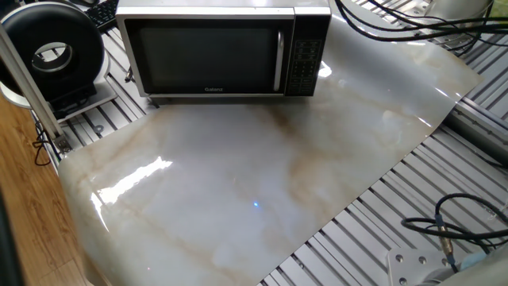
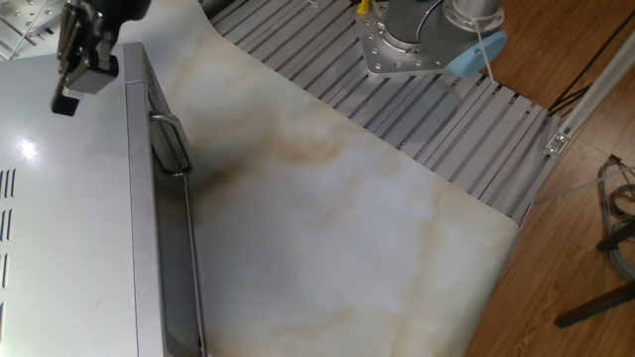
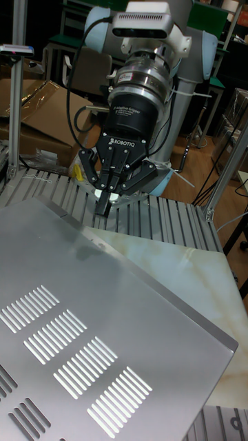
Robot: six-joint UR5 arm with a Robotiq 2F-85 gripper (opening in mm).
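Observation:
A silver microwave (image 1: 214,56) with a dark door stands at the back of the marbled sheet, its door closed and its upright handle (image 1: 279,60) on the right side of the front. From above, the same handle (image 2: 171,145) sticks out from the front face. My gripper (image 3: 104,204) points downward beyond the microwave's edge, its black fingertips together; nothing shows between them. Seen from overhead, part of the gripper (image 2: 79,87) appears at the upper left, overlapping the microwave's top in that view. The front view shows only cables of the arm.
Bare marbled sheet (image 1: 230,191) lies in front of the microwave, with nothing standing on it. A black ring-shaped object (image 1: 52,56) is at the left. Dark cables (image 1: 413,35) hang at the upper right, and another cable (image 1: 441,226) loops over the slatted table at the lower right.

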